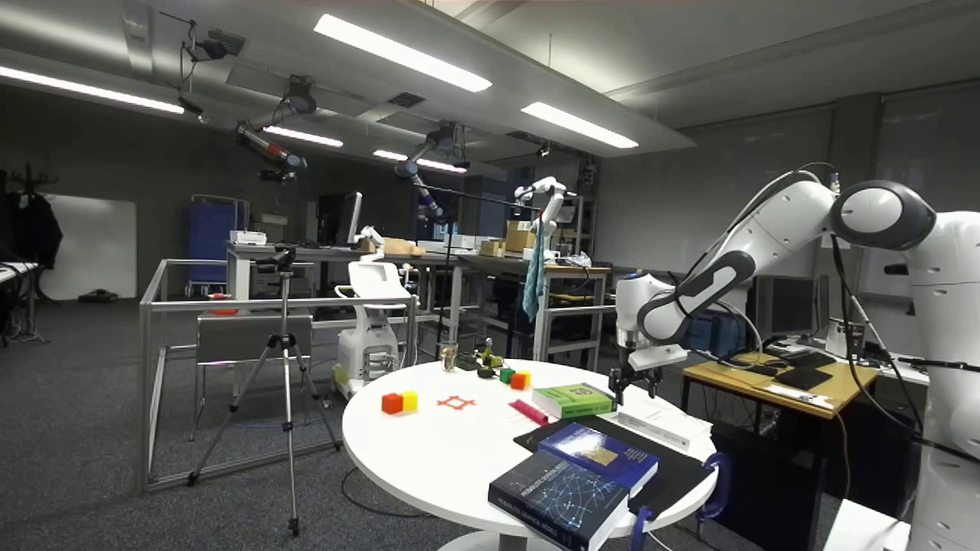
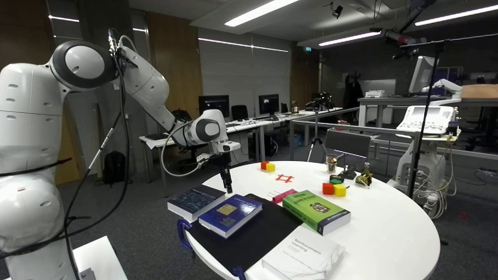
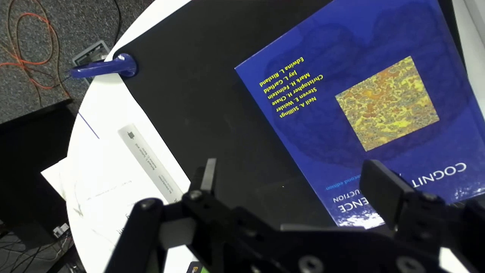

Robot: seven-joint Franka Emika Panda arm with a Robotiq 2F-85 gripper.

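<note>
The blue hardcover book (image 3: 309, 136) on cognitive science lies closed and flat on a black mat (image 3: 191, 113), its cover fully down. Above it in the wrist view, my gripper is open. Its right-hand finger (image 3: 382, 195) overlaps the title end of the book, while the left-hand finger (image 3: 208, 175) is over bare mat. Nothing shows between them. In exterior view 1 the gripper (image 1: 635, 390) hangs on the far right side of the blue book (image 1: 602, 454), apart from it.
A dark book (image 2: 196, 200), a green book (image 2: 315, 210) and a white book (image 2: 303, 254) surround the mat. Blue clamps (image 2: 184, 232) grip the table edge. Coloured cubes (image 2: 267, 166) and a red grid (image 2: 284, 178) sit farther back. The table's left half in exterior view 1 is mostly clear.
</note>
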